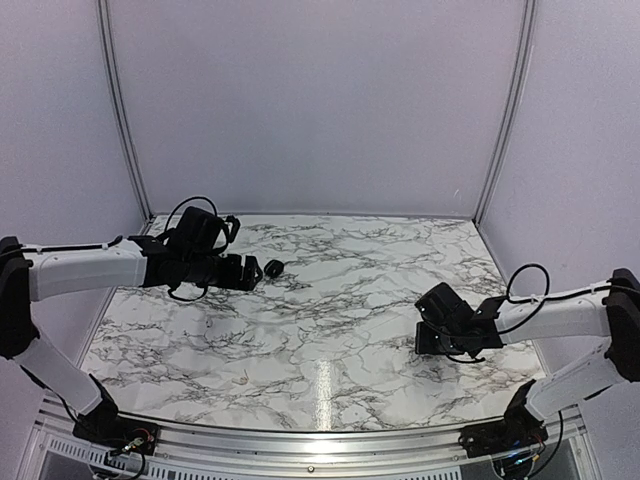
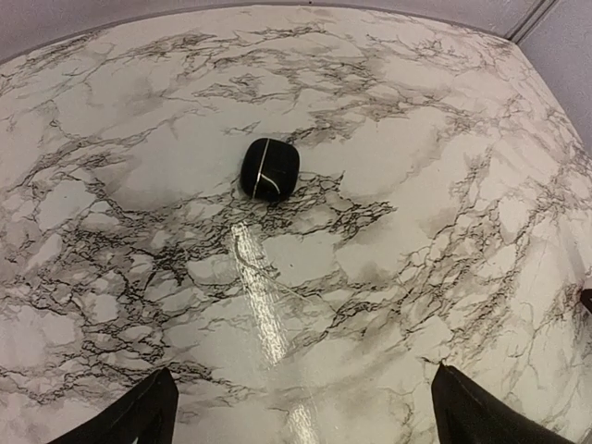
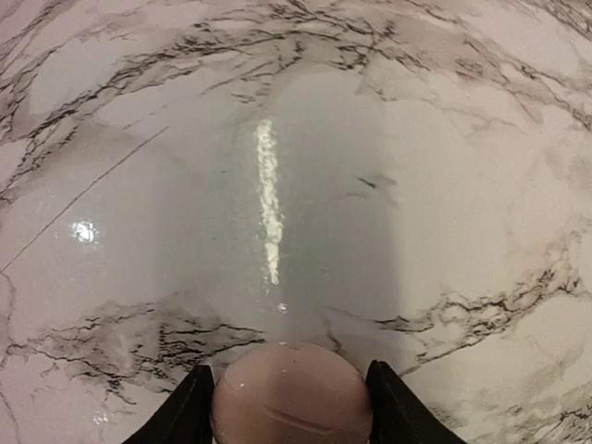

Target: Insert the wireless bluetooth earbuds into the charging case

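Note:
The black charging case (image 2: 269, 169), a small rounded box with a pale line across it, lies on the marble table, just right of my left gripper (image 1: 250, 272) in the top view. That gripper is open, with only bare table between its fingers in its wrist view. At the front right, my right gripper is shut on a rounded pinkish object (image 3: 287, 393), which fills the space between its fingertips; whether it is an earbud or something else I cannot tell.
The marble table (image 1: 340, 300) is otherwise clear, with glossy reflections. Pale walls (image 1: 300, 110) enclose it at the back and sides, and a metal rail (image 1: 310, 435) runs along the front edge.

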